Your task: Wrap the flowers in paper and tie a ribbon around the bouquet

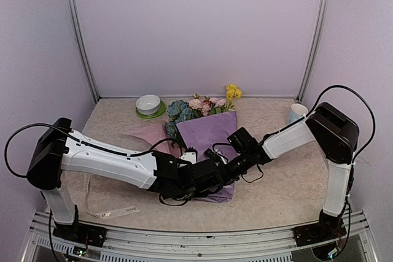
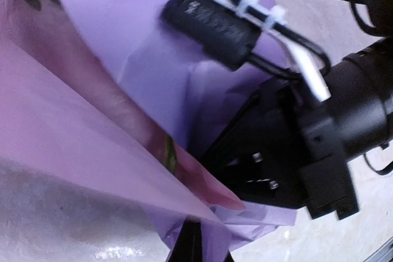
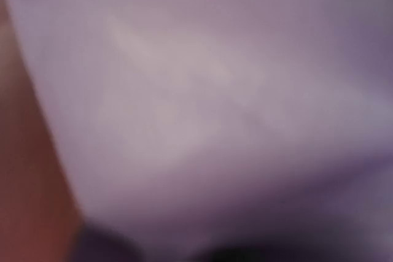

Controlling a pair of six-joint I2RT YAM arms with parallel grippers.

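Observation:
A bouquet of blue, pink and yellow fake flowers point(image 1: 181, 110) lies at the back with its lower part covered by purple paper point(image 1: 206, 129) and pink paper point(image 1: 149, 132). My left gripper is shut on a fold of the wrapping at the bottom of the left wrist view, folded over toward the middle. Beside it my right gripper reaches into the wrapping from the right; its fingertips are hidden under the pink paper. The right wrist view is filled with blurred purple paper. A pale ribbon point(image 1: 116, 213) lies at the front left.
A white bowl point(image 1: 148, 104) on a green plate point(image 1: 150, 115) stands at the back left, a light cup point(image 1: 298, 112) at the back right. The table point(image 1: 282, 194) is clear at the front right.

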